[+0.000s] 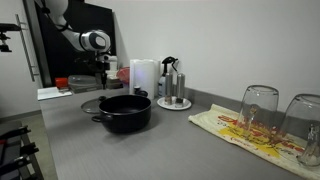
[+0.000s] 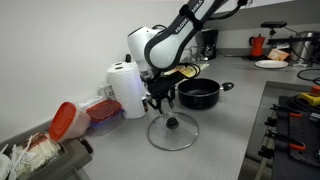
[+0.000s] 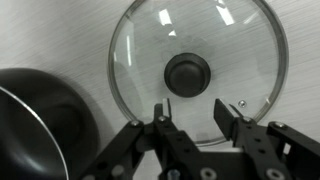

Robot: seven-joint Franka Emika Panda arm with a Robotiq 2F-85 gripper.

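Note:
A round glass lid [image 3: 245, 55] with a silver metal rim and a black knob [image 3: 187, 74] lies flat on the table, knob up. In exterior view 2 the lid [image 2: 186, 137] sits in front of the black pot [image 2: 200, 93], clear of it. My gripper hangs above the lid, fingers apart, with nothing seen between them. The knob shows beyond the fingertips, apart from them. In exterior view 1 the gripper [image 1: 103, 78] is raised over the lid [image 1: 92, 106], behind the two-handled pot [image 1: 126, 117], whose opening faces up.
Behind the arm stands a white paper roll [image 1: 144, 76]. A white plate [image 1: 174, 104] holds two salt and pepper grinders. Two upturned glasses [image 1: 258, 108] rest on a yellow patterned cloth [image 1: 230, 128] at right. The table's near middle is bare.

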